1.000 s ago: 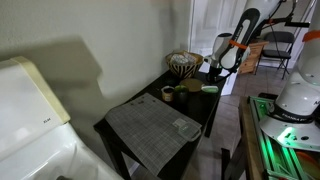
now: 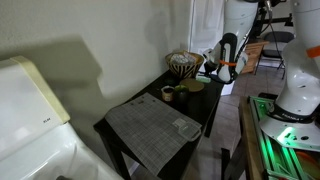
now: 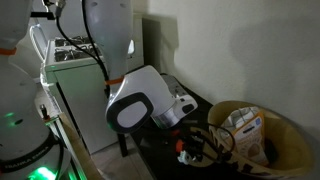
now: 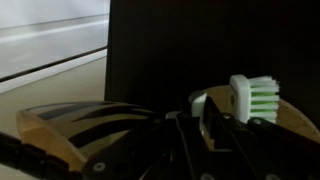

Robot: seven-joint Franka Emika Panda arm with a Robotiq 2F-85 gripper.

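A brush with green and white bristles [image 4: 262, 98] shows at the right of the wrist view, its white handle running back between the dark fingers. My gripper is shut on it. In exterior view 1 the brush [image 2: 204, 79] appears as a small pale green shape at the far end of the dark table, with my gripper [image 2: 212, 71] just above it. The second exterior view has my gripper [image 3: 185, 148] low over the table, beside the basket. Most of the handle is hidden by the fingers.
A woven basket [image 2: 182, 66] stands against the wall, close to the gripper. A round tan board [image 4: 296, 118] lies beneath the brush. Cups [image 2: 168, 93] and a grey mat [image 2: 150, 128] occupy the nearer part of the table.
The brush has risen and moved slightly left with my gripper, closer to the basket. The arm now reaches further in over the far end of the table.
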